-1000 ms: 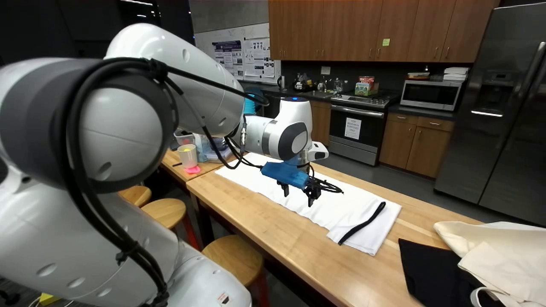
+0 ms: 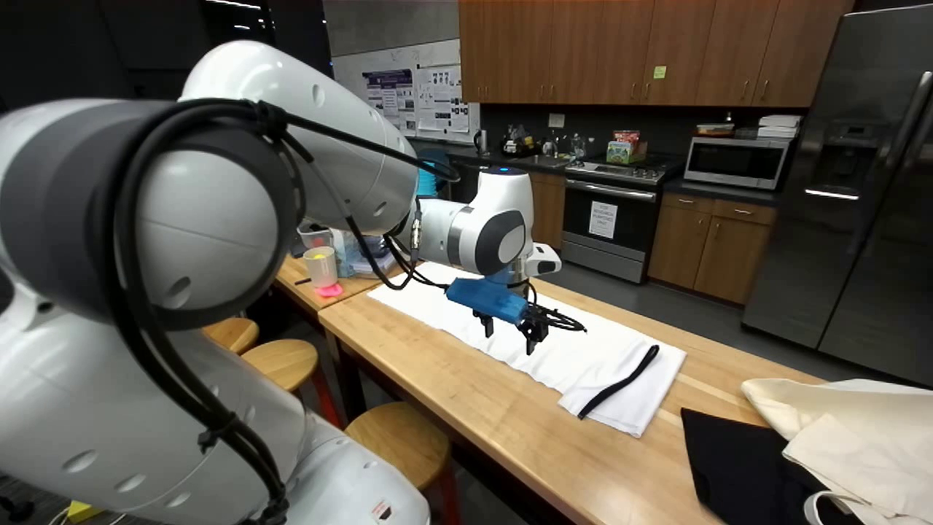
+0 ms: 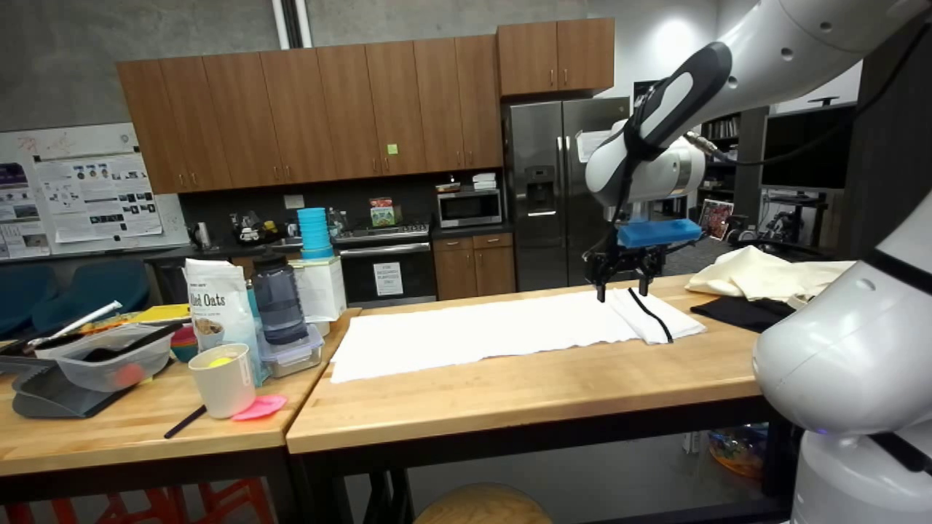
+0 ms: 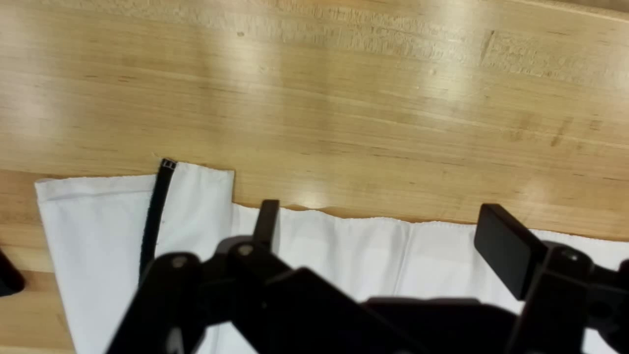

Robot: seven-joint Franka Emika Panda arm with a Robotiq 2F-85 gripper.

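Observation:
A long white cloth (image 2: 507,354) lies along the wooden table, its near edge a little wavy. At its right end a part is folded over, with a black strip (image 2: 622,383) running across it. In the wrist view the black strip (image 4: 154,215) is at the left, and bare table shows beyond the cloth edge. My gripper (image 2: 509,335) hangs above the white cloth, left of the folded part. Its two fingertips (image 4: 502,248) stand wide apart with nothing between them. The fingers appear clear of the cloth, though the exact height is hard to judge.
A black cloth (image 2: 743,459) and a cream cloth (image 2: 861,437) lie at the table's right end. A second table at the left bears a cup (image 3: 222,380), a plastic tub (image 3: 113,358) and other kitchen items. Bare wood lies along the near side of the white cloth.

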